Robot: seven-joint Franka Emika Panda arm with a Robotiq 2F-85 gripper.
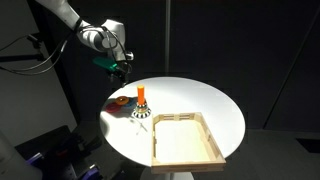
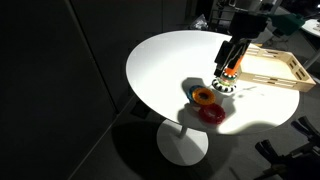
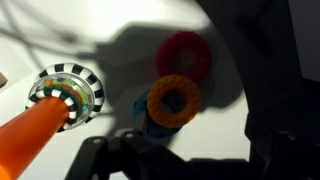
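Note:
My gripper (image 1: 123, 82) hangs above the left part of the round white table, over the loose rings. In the wrist view its dark fingers stand apart, open, with nothing held between them. An orange ring (image 3: 193, 101) lies below, partly over a blue ring (image 3: 140, 107), of which only part shows. Touching or very near the orange one is a red ring (image 3: 204, 58). To one side stands an upright orange post (image 1: 141, 95) on a black-and-white checkered base (image 3: 96, 90); exterior view 2 also shows this orange post (image 2: 233, 68) close to the gripper.
A shallow, empty wooden tray (image 1: 187, 140) sits near the table's front right. Much of the white tabletop (image 1: 200, 92) behind it is bare. The tall post rises close to the rings, and the table's curved edge (image 2: 150, 104) runs near them.

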